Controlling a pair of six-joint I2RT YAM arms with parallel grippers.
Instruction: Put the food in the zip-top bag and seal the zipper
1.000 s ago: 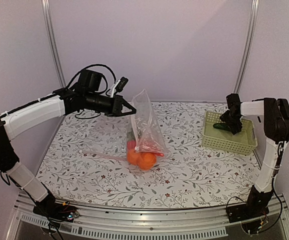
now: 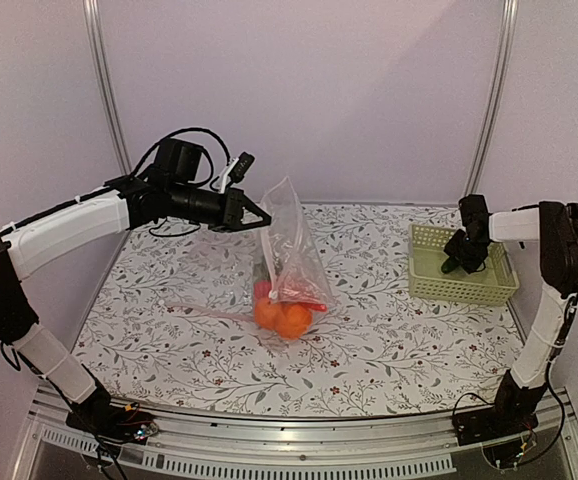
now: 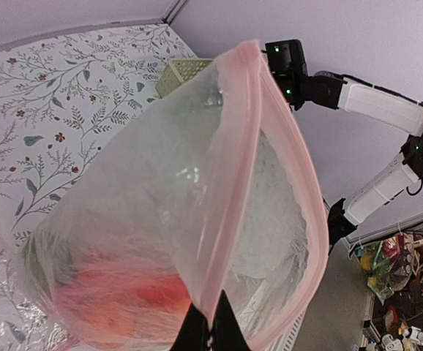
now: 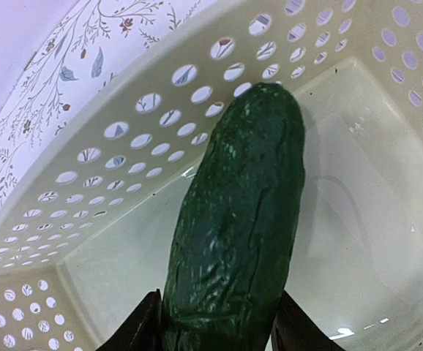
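My left gripper [image 2: 266, 218] is shut on the rim of the clear zip top bag [image 2: 294, 250], holding it up. In the left wrist view the bag's pink-edged mouth [image 3: 314, 219] gapes to the right. Orange food [image 2: 291, 320] and something red [image 3: 135, 300] show through the plastic low in the bag, with a dark green shape [image 3: 47, 256] beside them. At the right, my right gripper is inside the basket, shut on a dark green cucumber [image 4: 237, 197] by its near end. The cucumber's far end is close to the basket wall.
The pale green perforated basket [image 2: 459, 290] stands at the table's right side; apart from the cucumber, its visible floor is bare. Patterned table [image 2: 369, 340] lies clear between bag and basket.
In the basket, my right gripper has moved slightly nearer the front and the cucumber has turned with it. The basket has shifted slightly right. The left arm and bag have stayed still.
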